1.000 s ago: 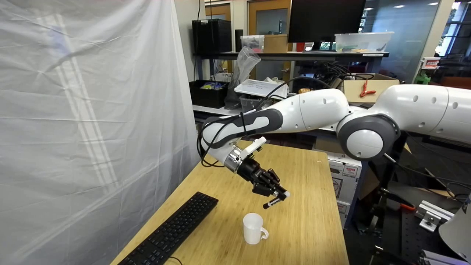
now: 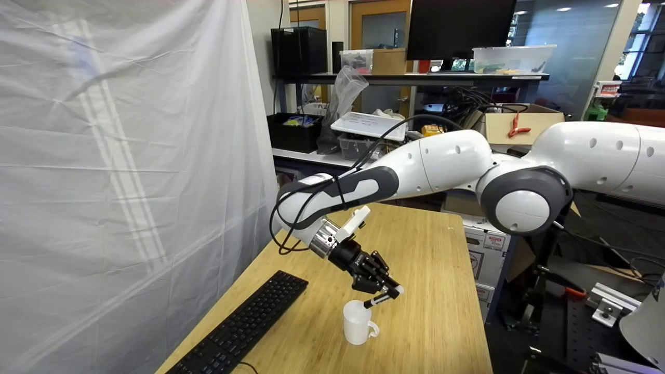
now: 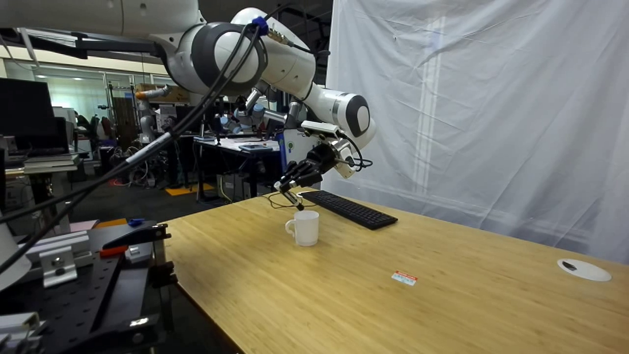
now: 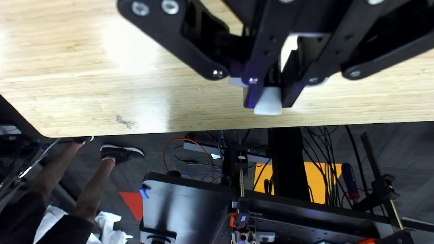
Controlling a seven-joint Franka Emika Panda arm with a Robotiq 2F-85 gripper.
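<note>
A white mug [image 2: 355, 327] with a handle stands upright on the wooden table. My gripper [image 2: 394, 291] is shut on a white marker with a black end [image 2: 377, 299], holding it tilted. In exterior view 1 the marker's black end overlaps the mug's rim on the handle side. From exterior view 2, that marker [image 3: 293, 198] slopes down to just above the mug [image 3: 306, 229]; how near they are in depth I cannot tell. The wrist view has the marker's pale end [image 4: 269, 102] pinched between dark fingers; the mug is out of that view.
A black keyboard [image 2: 246, 321] lies along the table's curtain side, near the mug. A small red-and-white label [image 3: 404, 278] and a white disc [image 3: 584, 269] are on the tabletop [image 3: 354, 307]. Wide bare areas surround the mug elsewhere.
My gripper has moved down and slightly left in exterior view 1, carrying the marker. The black end now overlaps the mug's rim, where before it was above and apart. The mug has not moved.
</note>
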